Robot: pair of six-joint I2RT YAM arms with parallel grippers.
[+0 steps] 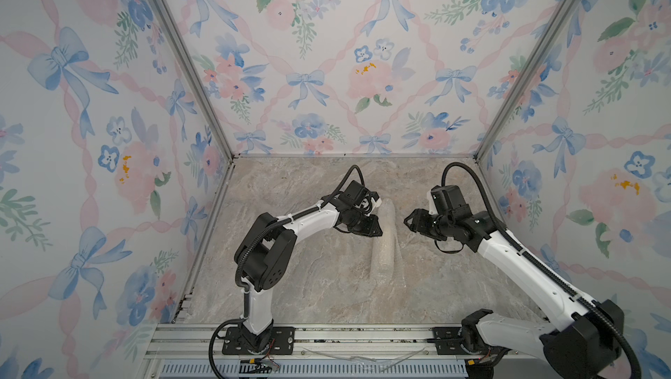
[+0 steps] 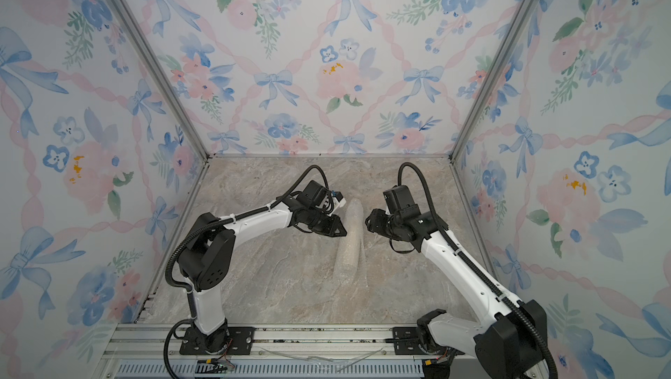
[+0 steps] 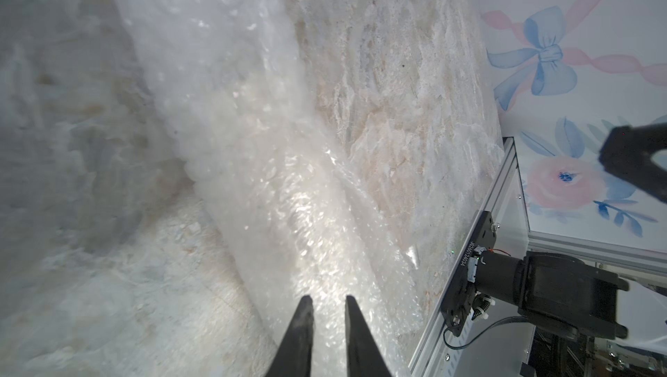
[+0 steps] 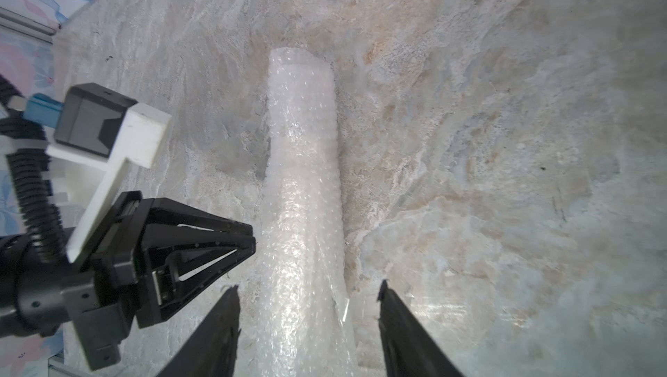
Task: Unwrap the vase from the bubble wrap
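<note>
A long roll of clear bubble wrap [image 1: 385, 239] lies on the marbled table, running from back to front; any vase inside is hidden by the layers. A loose flap [image 4: 342, 307] shows along its right side in the right wrist view. My left gripper hovers at the roll's left side, its fingers part open with a narrow gap and no wrap visibly caught between them. To the right of the roll, my right gripper is held above the table, its fingers part open and empty.
The table [image 2: 251, 267] is bare on both sides of the wrapped roll. Patterned walls [image 1: 335, 64] enclose the back and sides. My two grippers face each other closely across the roll, and a metal rail [image 1: 377, 328] borders the front.
</note>
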